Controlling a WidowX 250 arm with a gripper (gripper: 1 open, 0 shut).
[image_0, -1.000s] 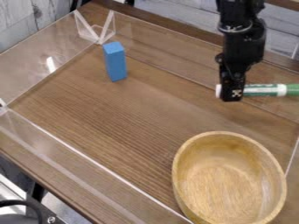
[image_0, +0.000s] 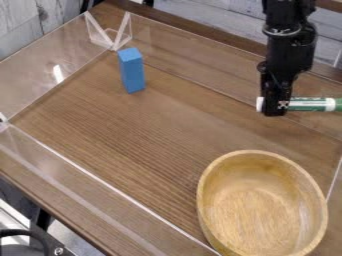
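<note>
My black gripper (image_0: 274, 104) is at the right of the camera view, shut on a green and white tube (image_0: 310, 104) that lies horizontally, reaching to the right edge. A cream oval bowl (image_0: 259, 230) stands at the lower right. A blue block (image_0: 131, 70) stands upright at the back left.
The wooden table (image_0: 127, 150) is clear across the middle and lower left. Clear plastic edging runs along the left side, and dark cables show at the lower left corner.
My gripper, with the tube, has shifted slightly right in the view. The bowl and blue block have not moved.
</note>
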